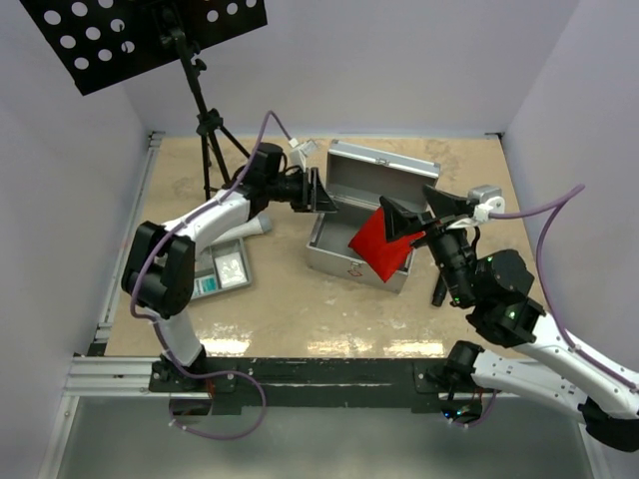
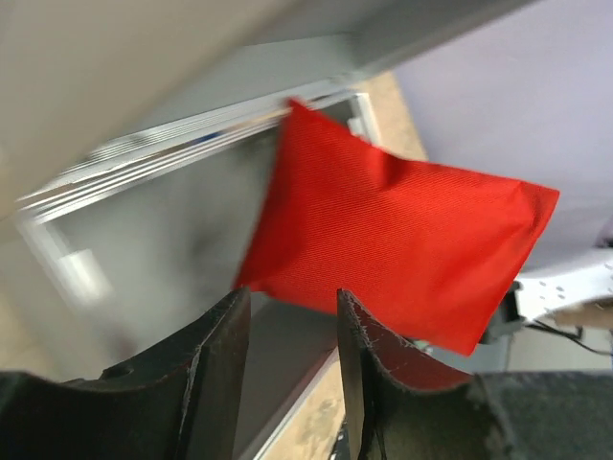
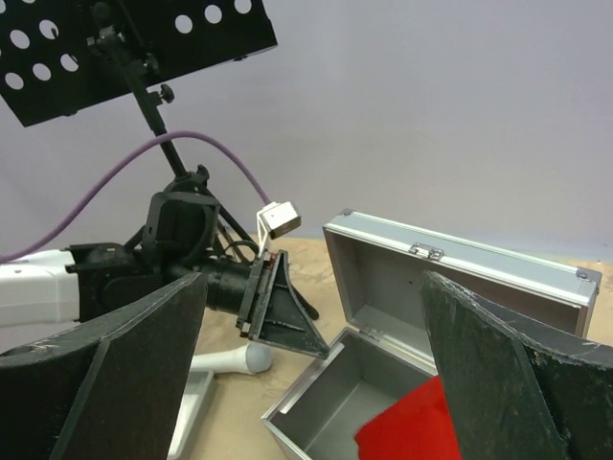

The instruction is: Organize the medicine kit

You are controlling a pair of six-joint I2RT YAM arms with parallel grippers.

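The red pouch (image 1: 384, 244) slants across the right part of the grey metal case (image 1: 329, 261). One corner reaches over the front wall in the top view. The lid (image 1: 384, 175) stands raised. My left gripper is open, with nothing held between its fingers and the pouch (image 2: 402, 240) beyond its tips. At the case's left side, the left gripper (image 1: 323, 203) is apart from the pouch. Over the right side hangs my right gripper, its fingers spread wide. In the right wrist view the pouch (image 3: 412, 426) is partly hidden behind the right finger.
A grey tray with small packets (image 1: 232, 269) lies left of the case, partly behind the left arm, near a white cylindrical object (image 1: 250, 228). A black stand (image 1: 195, 90) rises at the back left. A dark rod (image 1: 439, 290) lies right of the case. The front table is clear.
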